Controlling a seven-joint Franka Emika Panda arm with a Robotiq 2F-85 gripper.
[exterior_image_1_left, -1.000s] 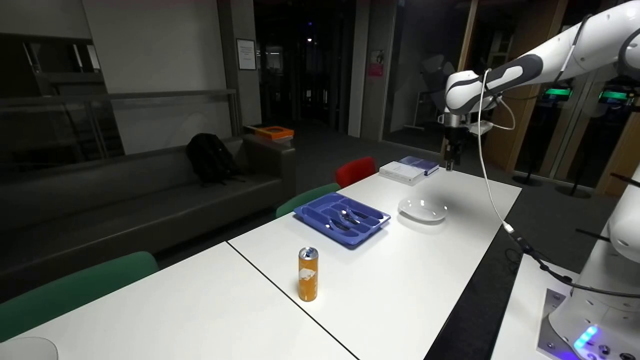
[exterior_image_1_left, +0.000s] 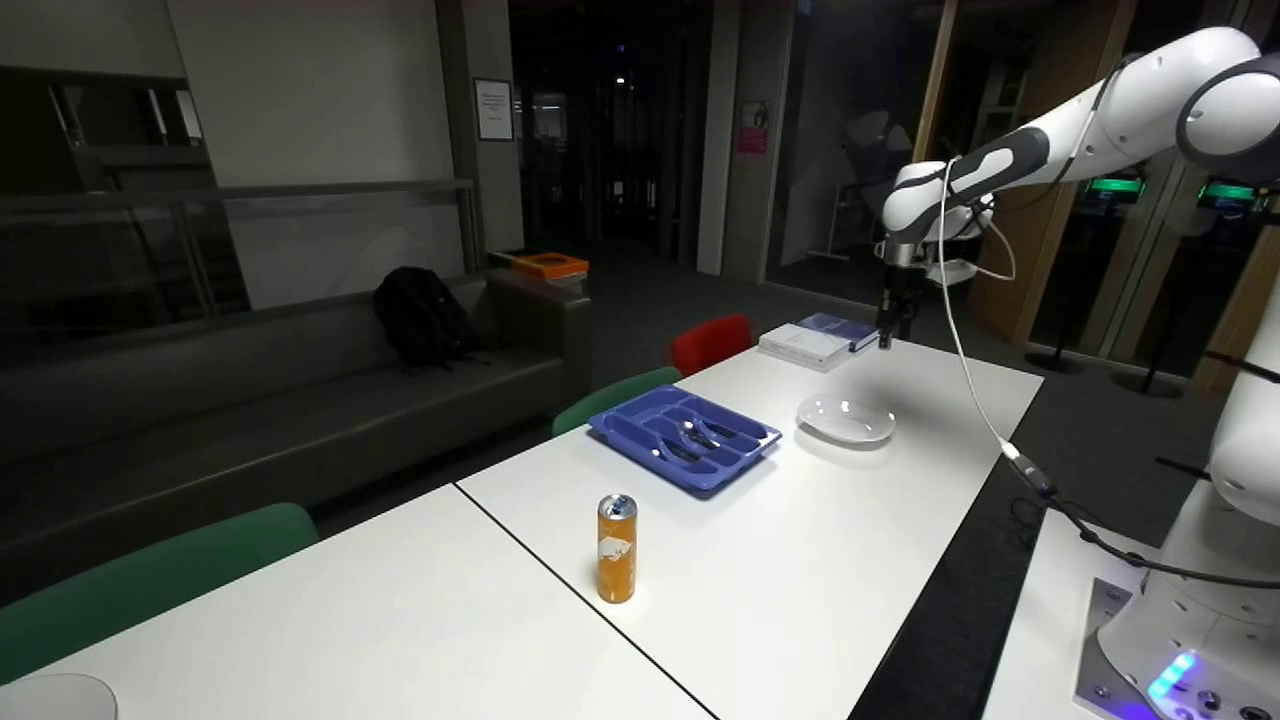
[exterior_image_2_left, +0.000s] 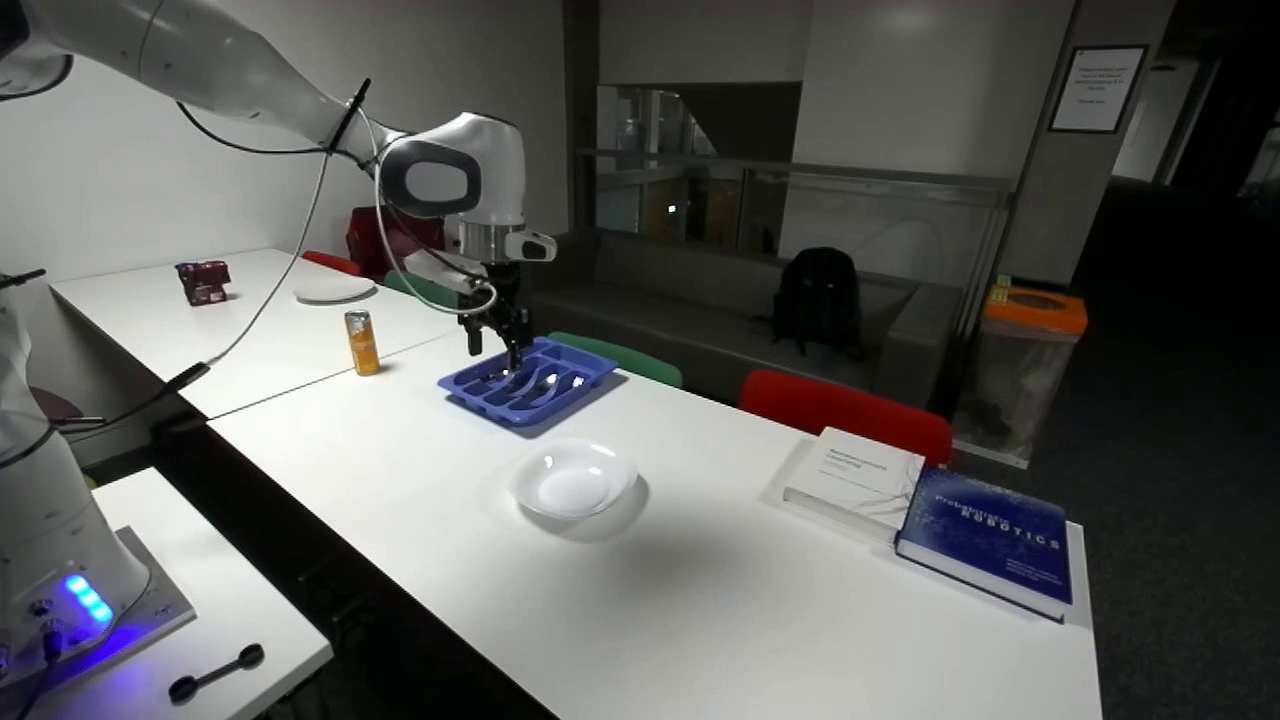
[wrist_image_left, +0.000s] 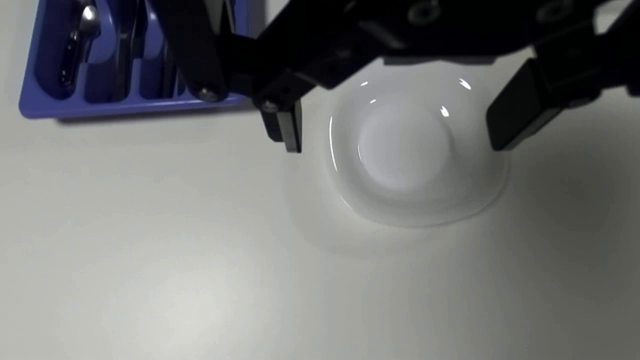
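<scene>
Wide apart, the fingers of my open gripper show in the wrist view with nothing between them, hanging above the table. Beneath them a glossy white bowl (wrist_image_left: 405, 150) appears in the gap, lower down and untouched. In exterior view 1 the gripper (exterior_image_1_left: 894, 330) hangs in the air high above the bowl (exterior_image_1_left: 846, 420). A blue cutlery tray (exterior_image_2_left: 524, 420) stands beside the bowl, with spoons and other dark-handled pieces in its compartments.
An orange can (exterior_image_1_left: 617, 550) stands upright near the table seam. Two books, one white (exterior_image_2_left: 854, 472) and one blue (exterior_image_2_left: 986, 536), lie at the table's far end. The table in front of the bowl is clear.
My gripper has come slightly lower and moved a little to the left in exterior view 1. The bowl, tray, can and books have stayed put.
</scene>
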